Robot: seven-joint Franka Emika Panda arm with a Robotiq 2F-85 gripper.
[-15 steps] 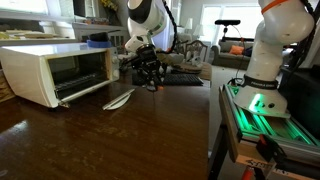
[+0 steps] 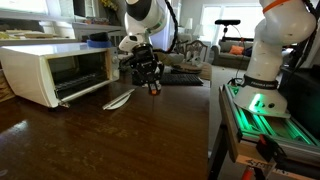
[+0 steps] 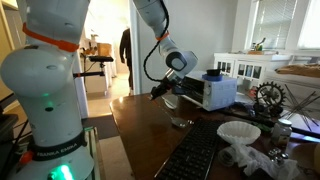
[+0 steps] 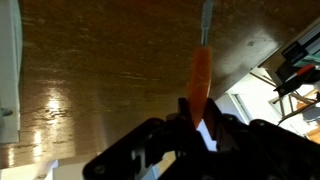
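In the wrist view, a slim tool with an orange handle and a thin grey shaft juts out from between the black fingers of my gripper. The fingers are shut on the handle. Exterior view 1 has my gripper low over the brown table, with a small patch of orange at its fingertips. From exterior view 2 the gripper is small and the tool is hard to make out. Whether the tool touches the table cannot be told.
A white toaster oven stands left of the gripper, with a flat pale item before it. A black keyboard and a white bowl occupy the table's other side. Bare tabletop lies in the foreground of exterior view 1.
The gripper has shifted only a little; the objects around it look unmoved.
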